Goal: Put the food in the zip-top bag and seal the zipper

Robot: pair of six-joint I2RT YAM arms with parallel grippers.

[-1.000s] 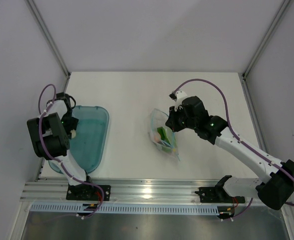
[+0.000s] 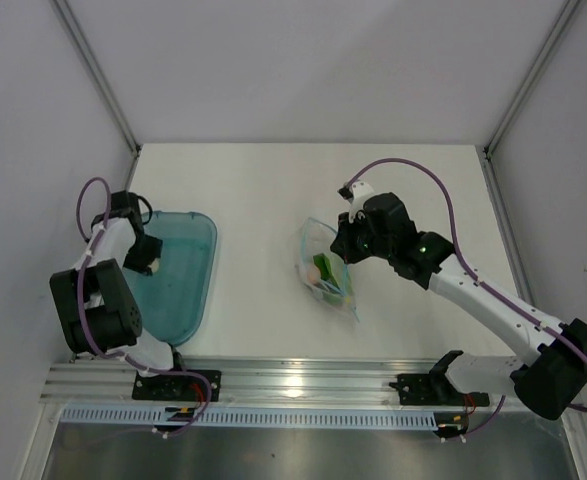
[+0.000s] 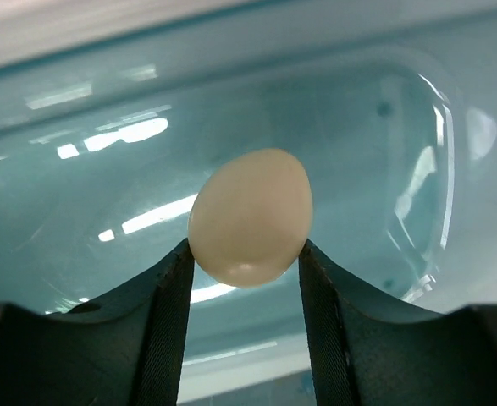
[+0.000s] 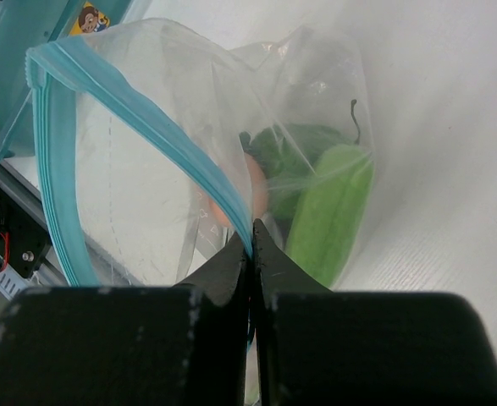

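Note:
In the left wrist view a pale egg-shaped food item sits between the fingertips of my left gripper, over the teal tray; the fingers are at its sides, apparently closed on it. My right gripper is shut on the rim of the zip top bag, near its blue zipper. The bag stands open with a green long vegetable, a darker green item and an orange-pink round item inside.
The white table is clear between the tray and the bag and behind them. Walls bound the workspace at the left, back and right, with a metal rail along the front edge.
My left gripper and the pale item have shifted slightly, and the left arm has risen a little over the tray. The right arm and bag have not moved.

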